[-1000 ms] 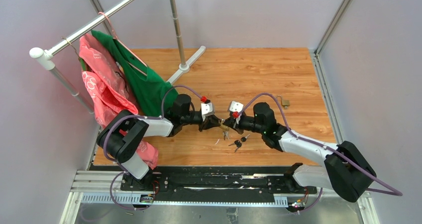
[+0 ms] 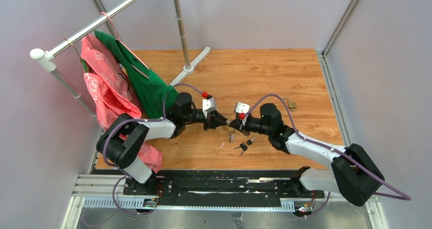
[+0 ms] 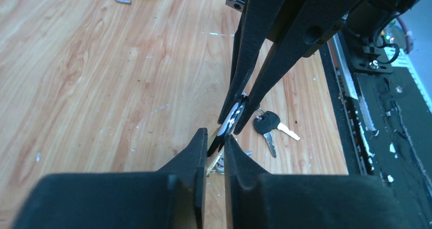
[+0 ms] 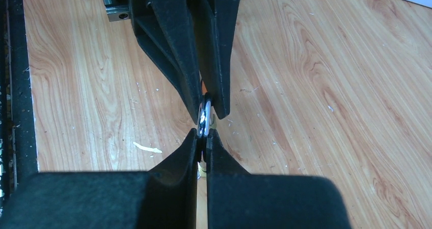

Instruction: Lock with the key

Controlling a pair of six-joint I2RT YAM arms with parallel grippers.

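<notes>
Between the two grippers hangs a small brass padlock (image 2: 228, 129) with a silver shackle (image 4: 204, 118) and keys (image 2: 231, 138) below it. My right gripper is shut on the shackle. From the other side, my left gripper reaches the same shackle, its fingertips part open. In the right wrist view the left fingers (image 4: 222, 104) stand apart, one on either side of the shackle's upper end. Most of the lock body is hidden behind the fingers in both wrist views, so whether the shackle is seated cannot be told.
Loose black-headed keys (image 3: 266, 122) lie on the wooden table near its front edge. A second brass padlock (image 2: 291, 105), its shackle open, rests at the right. Clothes (image 2: 109, 81) on a rack fill the left side. The back of the table is clear.
The left gripper's wrist has shifted slightly. The right arm and the padlock have stayed in place.
</notes>
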